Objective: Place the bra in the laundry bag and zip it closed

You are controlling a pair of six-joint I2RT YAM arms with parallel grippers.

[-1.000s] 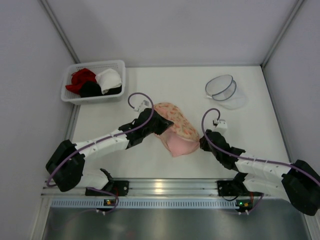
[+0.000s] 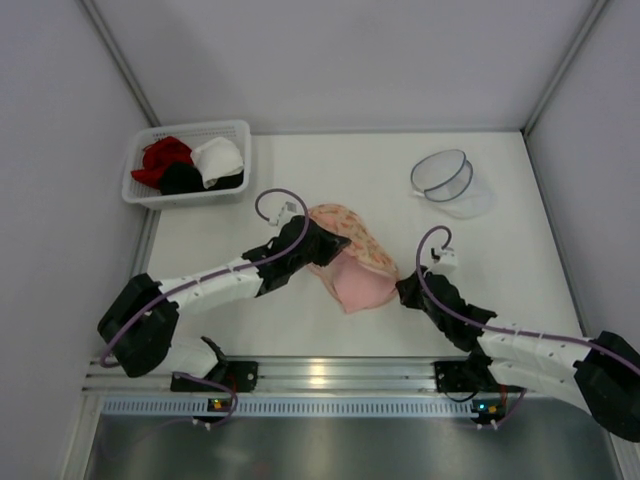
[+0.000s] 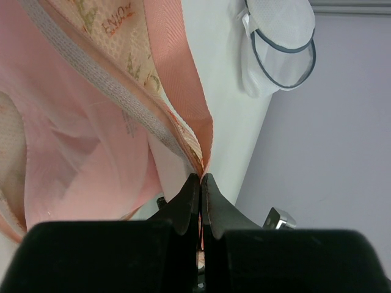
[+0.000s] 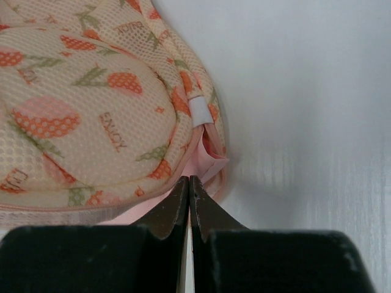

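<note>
A pink bag with strawberry-print mesh (image 2: 350,235) lies in the middle of the table; its pink cloth (image 2: 360,285) shows at the front, with a zipper strip in the left wrist view. My left gripper is shut on the edge of the pink bag (image 3: 183,85). My right gripper is shut at the folded right corner of the mesh, beside a white tab (image 4: 200,111); nothing clearly shows between its fingers.
A white basket (image 2: 137,190) with red, black and white clothes stands at the back left. A white mesh bag with dark rim (image 2: 450,185) lies at the back right. The table's back middle is clear.
My right gripper has shifted slightly toward the front of the table. The left arm and the cloth have moved very little.
</note>
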